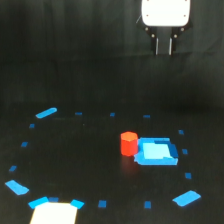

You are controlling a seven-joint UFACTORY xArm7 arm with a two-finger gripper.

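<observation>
A red hexagonal block [129, 144] stands on the dark table, just left of a small blue tray [171, 160] with a pale whitish inside. Whether block and tray touch is hard to tell. High in the upper right of the view hangs my white gripper [163, 46], well above both. Its two thin dark fingers point down and stand apart, with only dark background between them.
Small blue squares dot the dark table. Blue strips lie near its corners, one of them [186, 198] at the front right. A white object [54, 213] is cut off by the bottom edge. The table's middle left is clear.
</observation>
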